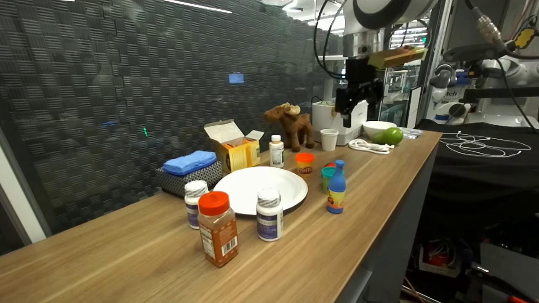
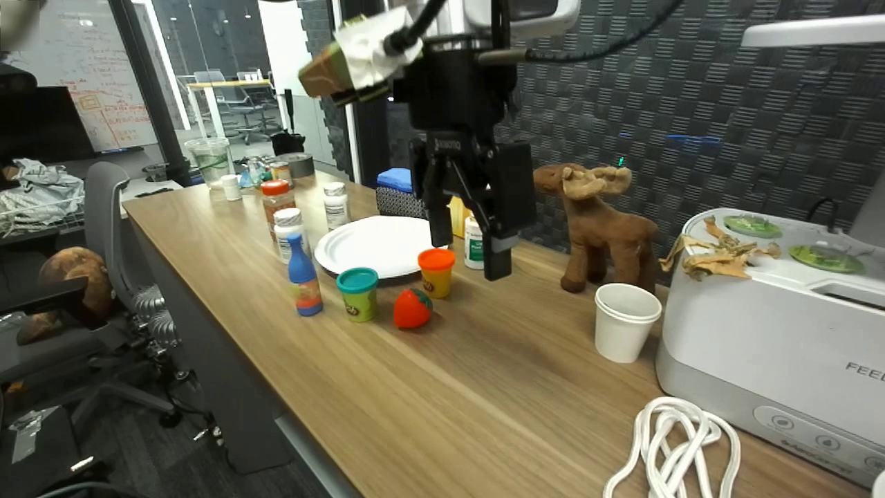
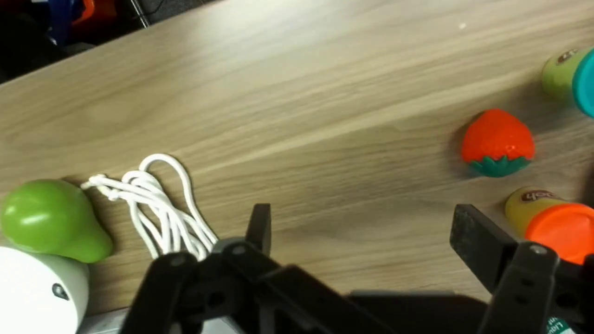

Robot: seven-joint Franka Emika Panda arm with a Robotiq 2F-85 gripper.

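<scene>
High over the wooden counter, my gripper stands open with nothing between its fingers; exterior view 2 shows the gripper (image 2: 473, 270) in the air, in front of the moose toy. Below it in the wrist view is bare wood. A red toy strawberry (image 3: 497, 142) lies to the right, near an orange-lidded Play-Doh tub (image 3: 557, 225) and a teal-lidded tub (image 3: 568, 80). To the left are a bundle of white cord (image 3: 167, 211) and a green pear (image 3: 53, 220) beside a white bowl (image 3: 39, 292).
A white plate (image 1: 252, 187), a blue bottle (image 1: 336, 189), several supplement bottles and a red-capped spice jar (image 1: 218, 229) occupy the far half. The moose toy (image 2: 601, 224), paper cups (image 2: 624, 324) and a white appliance (image 2: 771, 348) line the wall side. Open wood lies along the front edge.
</scene>
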